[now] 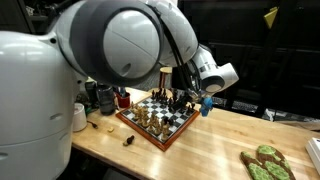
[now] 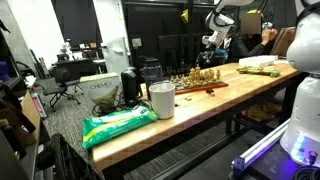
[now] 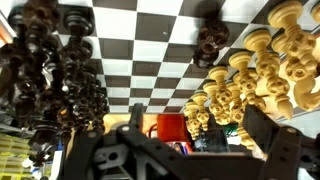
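Note:
A chessboard (image 1: 166,144) with a brown-red rim lies on the wooden table. In the wrist view, dark chess pieces (image 3: 80,55) crowd the left side and light pieces (image 3: 268,65) the right. A lone dark piece (image 3: 211,40) stands among the checkered squares at the top, apart from both groups. My gripper is open above the board, its fingers spread at the bottom of that view with no piece held. In the first exterior view, the gripper (image 1: 206,103) shows at the board's far right side, partly hidden by the arm.
A small dark piece (image 1: 129,141) lies on the table beside the board's near edge. A red mug (image 1: 123,100) stands beyond the left corner. A green patterned item (image 1: 266,163) rests at right; the table between is clear. A green bag (image 2: 120,122) lies at the table's end.

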